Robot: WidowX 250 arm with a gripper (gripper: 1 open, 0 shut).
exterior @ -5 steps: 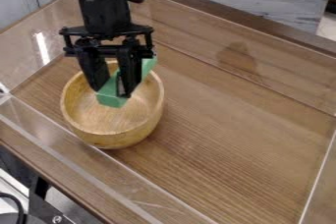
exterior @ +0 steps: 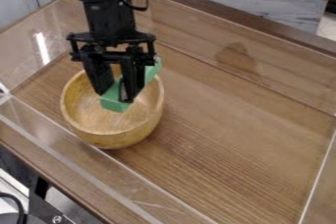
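Note:
My black gripper [exterior: 116,71] hangs from the top of the view over a round yellow-tan bowl [exterior: 98,120] at the left of the table. It is shut on a green object [exterior: 113,98], which is inside or just above the bowl. The gripper's black parts hide much of the green object, so its shape is hard to tell.
The wooden table [exterior: 230,144] is clear across the middle and right. A pale strip runs along its left side, with dark cables [exterior: 14,208] at the lower left corner. A grey wall stands at the back.
The gripper and the green object have shifted very slightly within the bowl area; otherwise little differs.

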